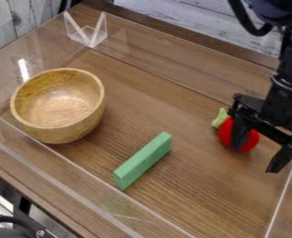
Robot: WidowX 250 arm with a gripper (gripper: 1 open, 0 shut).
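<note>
My black gripper (259,139) is at the right, low over a round red object (245,127) with a small green piece (219,118) at its left side. Its fingers stand apart, open, partly in front of the red object; whether they touch it is unclear.
A wooden bowl (58,76) sits at the left. A green bar (143,158) lies diagonally at the lower middle. A small clear rack (86,28) stands at the back left. The table's middle and lower right are clear.
</note>
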